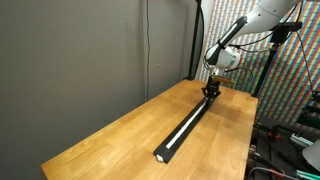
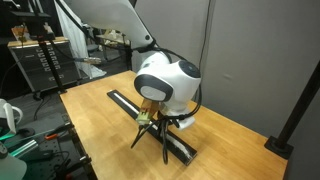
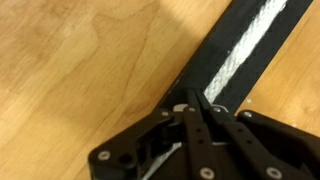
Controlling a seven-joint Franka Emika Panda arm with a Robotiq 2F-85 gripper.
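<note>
A long black strip (image 1: 186, 127) lies on the wooden table, with a white line (image 1: 182, 132) along its middle. In the wrist view the white line (image 3: 245, 45) looks rough, like a rope, and the strip (image 3: 208, 57) crosses diagonally under the fingers. My gripper is over the strip, its fingertips together beside or on the white line. Whether anything thin is between them cannot be made out. Exterior view 1 puts the gripper (image 1: 209, 93) at the strip's far end. In exterior view 2 the white arm (image 2: 168, 90) covers part of the strip (image 2: 182, 151).
Bare wooden table (image 1: 110, 140) spreads widely on both sides of the strip. A grey partition (image 1: 90, 70) stands along the table's far side. Dark equipment and cables (image 1: 290, 145) are at the right edge in exterior view 1.
</note>
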